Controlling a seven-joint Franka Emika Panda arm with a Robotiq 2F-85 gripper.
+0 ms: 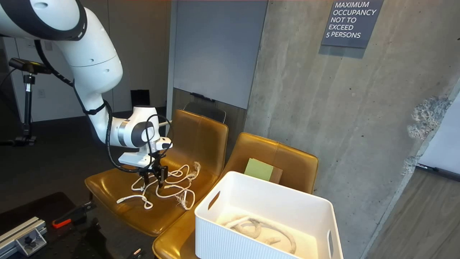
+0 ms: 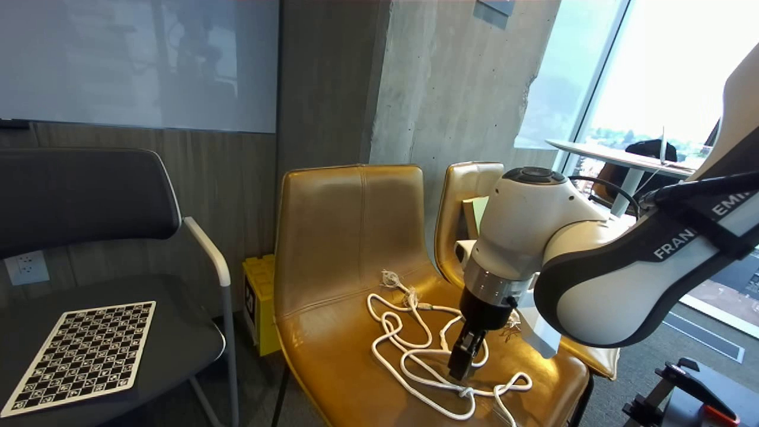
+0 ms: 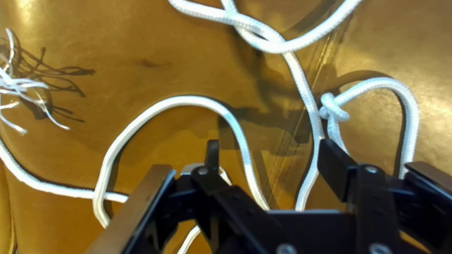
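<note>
A white rope (image 1: 186,190) lies in loose loops over the tan leather chair seat (image 1: 116,185), with frayed ends. Just above it, pointing down, is my gripper, its two black fingers spread wide apart. In the wrist view, strands of the rope (image 3: 311,114) run into the space between the fingers, and a small knot (image 3: 332,108) shows near the right one. From the other side, my gripper (image 2: 461,370) appears over the middle of the rope (image 2: 388,359). Parts of the rope are hidden behind the gripper.
On the neighbouring tan chair stands a white bin (image 1: 263,190) with pale rope (image 1: 250,226) inside. A green item (image 1: 258,169) leans on that chair's backrest. A dark chair bearing a checkered board (image 2: 85,352) is off to the left in the second exterior view.
</note>
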